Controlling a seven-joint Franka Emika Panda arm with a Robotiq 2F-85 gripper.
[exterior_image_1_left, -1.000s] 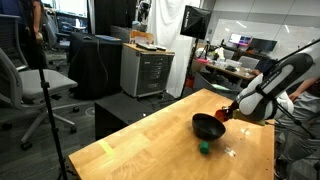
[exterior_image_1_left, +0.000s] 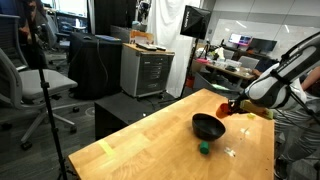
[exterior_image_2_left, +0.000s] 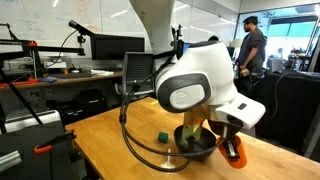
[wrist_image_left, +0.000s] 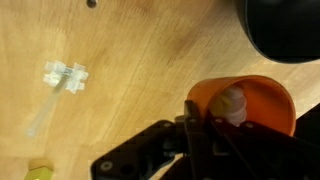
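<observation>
My gripper is shut on the rim of an orange cup (wrist_image_left: 277, 97), with one finger reaching inside it. Small pale round items (wrist_image_left: 231, 104) show within the cup. In exterior view 2 the cup (exterior_image_2_left: 232, 152) hangs tilted below the white arm, beside a black bowl (exterior_image_2_left: 206, 145). That bowl (exterior_image_1_left: 208, 127) stands on the wooden table in exterior view 1, just left of the orange cup (exterior_image_1_left: 223, 110). Part of the bowl (wrist_image_left: 288, 28) also fills the wrist view's upper right corner. What the bowl contains is hard to tell.
A small green object (exterior_image_1_left: 204, 147) sits on the table near the bowl. Clear tape with a thin strip (wrist_image_left: 64, 77) is stuck to the tabletop, and a yellow-green item (wrist_image_left: 40, 173) lies at the wrist view's lower left. The table's left half (exterior_image_1_left: 130, 150) is clear.
The arm has shifted slightly up and to the right in exterior view 1, the orange cup staying at the gripper. The bowl and green object have not moved.
</observation>
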